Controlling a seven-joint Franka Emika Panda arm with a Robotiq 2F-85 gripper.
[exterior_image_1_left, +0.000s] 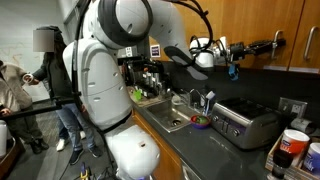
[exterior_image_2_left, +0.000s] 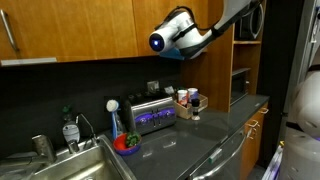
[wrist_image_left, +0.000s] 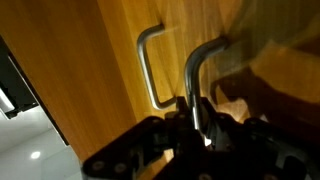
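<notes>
High up at the wooden cabinet doors (exterior_image_1_left: 232, 20), my gripper (exterior_image_1_left: 277, 42) reaches across the door face to a metal bar handle. Close up in the wrist view, the curved end of that handle (wrist_image_left: 193, 72) runs down between the dark fingers of my gripper, which is shut on it. Its lower part is hidden by the fingers. Alongside it, apart from my gripper, is a second bar handle (wrist_image_left: 147, 67) on the neighbouring door. The doors look closed.
Below the cabinet, a pop-up toaster stands on the dark counter (exterior_image_1_left: 215, 158). Beside it are a sink (exterior_image_2_left: 85, 165), a red bowl (exterior_image_2_left: 126, 145) and a wooden box (exterior_image_2_left: 185, 108) holding cups. The counter's front stretch is clear.
</notes>
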